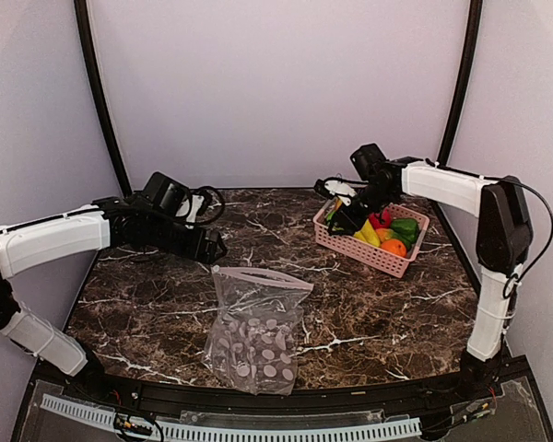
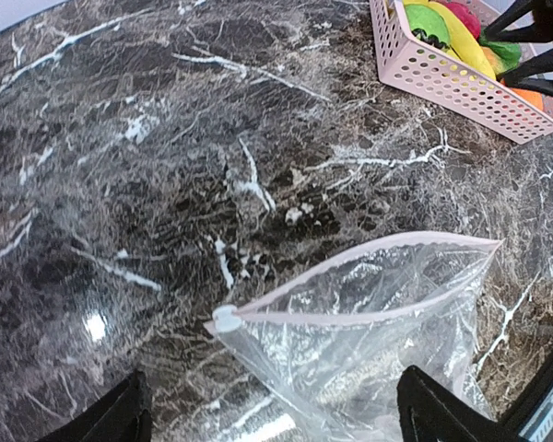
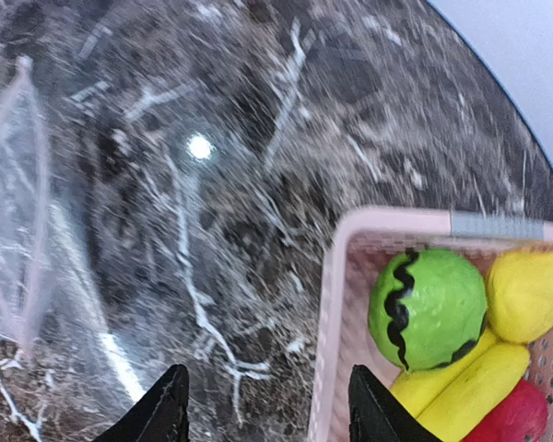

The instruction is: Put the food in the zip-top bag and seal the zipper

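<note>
The clear zip top bag (image 1: 258,327) with pale dots lies flat on the table. Its pink-edged mouth (image 2: 364,318) gapes apart in the left wrist view. Above and behind the bag's left corner hovers my left gripper (image 1: 212,247), open and empty. My right gripper is open too, at the left side of the pink basket (image 1: 364,253); the basket wall appears between its spread fingers. Inside the basket are a green striped ball-like fruit (image 3: 429,308), yellow bananas (image 3: 475,391), a red fruit (image 3: 516,414), a yellow pear-like fruit (image 3: 525,295) and an orange (image 1: 394,247). The right arm partly hides the food from above.
Bare dark marble table (image 1: 350,322) separates the bag from the basket. Walls rise at the back and both sides. A slotted pale strip (image 1: 276,433) runs along the front, beyond the table's edge.
</note>
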